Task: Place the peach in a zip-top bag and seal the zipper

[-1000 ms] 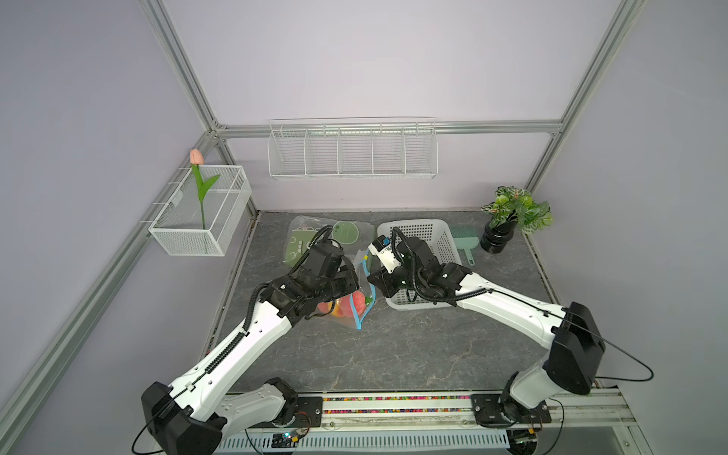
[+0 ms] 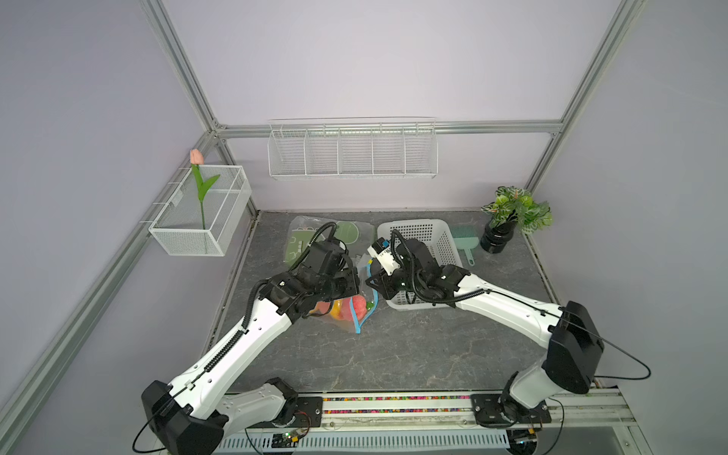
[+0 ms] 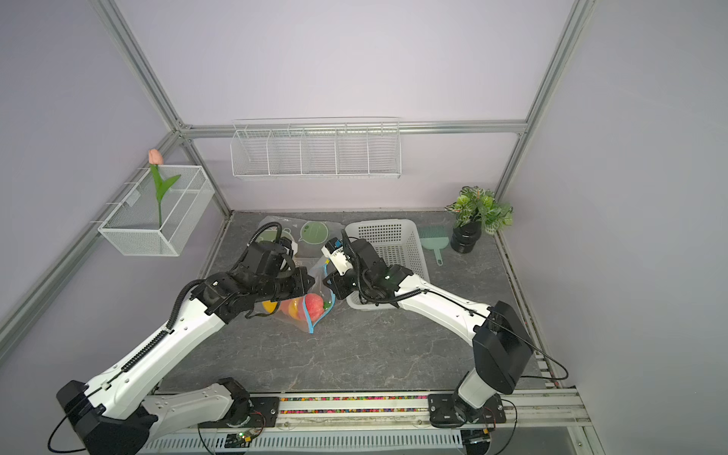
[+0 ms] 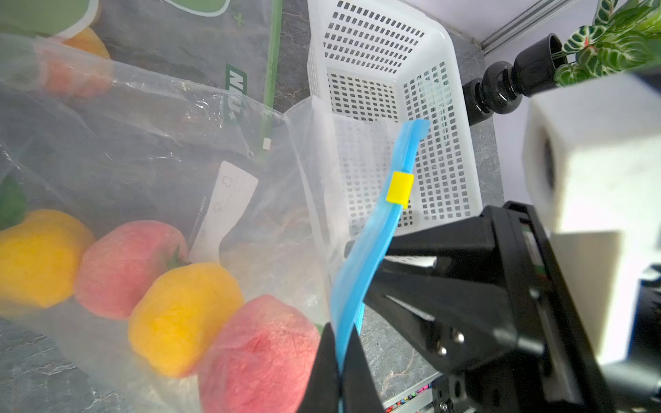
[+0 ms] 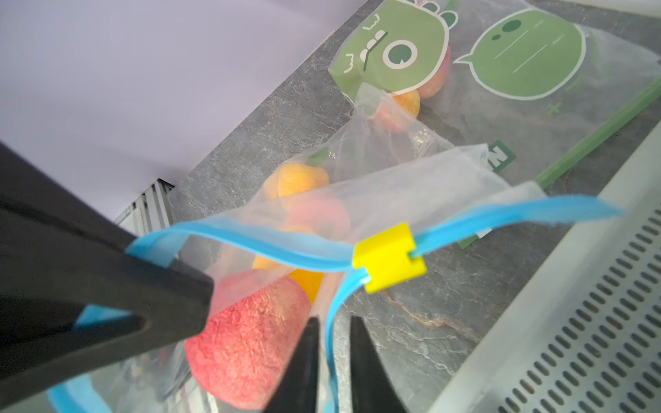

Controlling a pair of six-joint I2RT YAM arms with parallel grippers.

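Note:
The clear zip bag [image 4: 261, 241] holds two red peaches [image 4: 265, 351] and two yellow fruits [image 4: 186, 313]. Its mouth is edged by a blue zipper strip [image 5: 275, 251], which forks below the yellow slider [image 5: 389, 258]. Part of that strip is pinched by my left gripper, which is shut. My right gripper is near the slider, its fingertips a little apart with one blue strip running between them. In the top left view, my left arm covers much of the bag, and the right gripper [image 2: 370, 282] faces it from the right.
A second bag [image 5: 516, 62] with green prints and fruit lies behind. A white perforated basket [image 4: 464, 158] stands under my right arm. A potted plant [image 2: 496, 235] and a green dustpan [image 2: 465, 241] are back right. The front of the counter [image 2: 424, 352] is clear.
The zipper strip has shifted slightly right. My left arm is nearly still.

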